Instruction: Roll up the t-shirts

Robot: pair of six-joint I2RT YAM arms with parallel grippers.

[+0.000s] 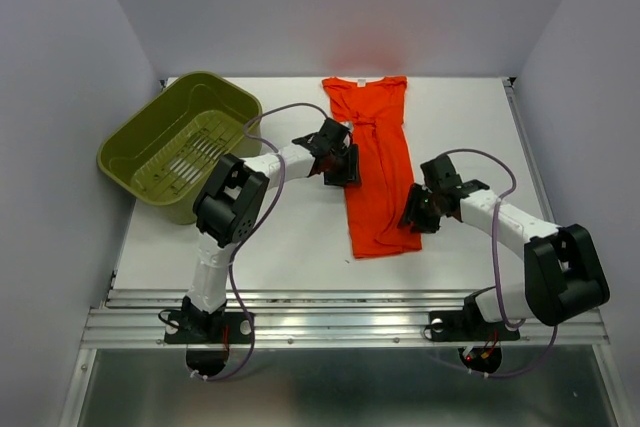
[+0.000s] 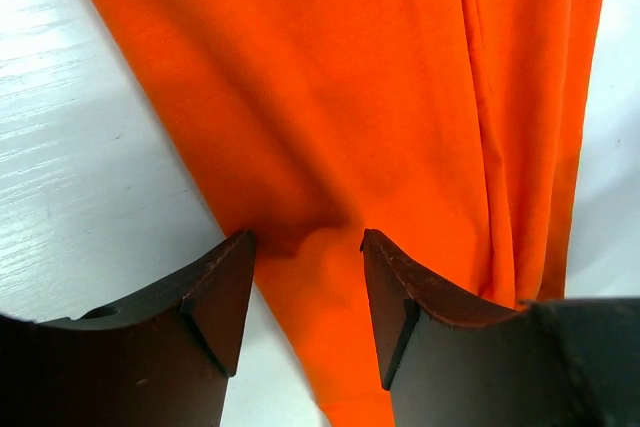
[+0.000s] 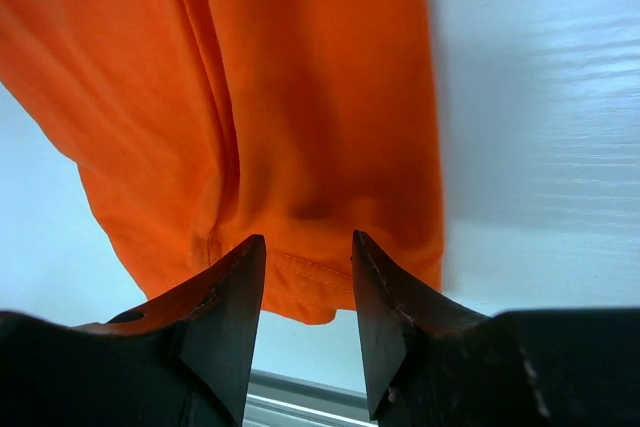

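The red-orange t-shirt [image 1: 375,187] lies flat as a long folded strip, its shoulder end at the back and its hem towards the table's front. My left gripper [image 1: 345,183] hovers by the strip's left edge about halfway along; in the left wrist view its fingers [image 2: 222,292] stand apart over that edge with no cloth visibly pinched. Over the hem end, on the right, is my right gripper. Its fingers [image 3: 240,287] are parted, the stitched hem showing beyond and between them. Contact with the cloth cannot be told.
An olive-green basket [image 1: 118,152] stands on the left of the white table [image 1: 290,267], behind the left arm. Bare table surrounds the shirt, and a metal rail [image 1: 340,299] runs along the front edge. Grey walls close the back and sides.
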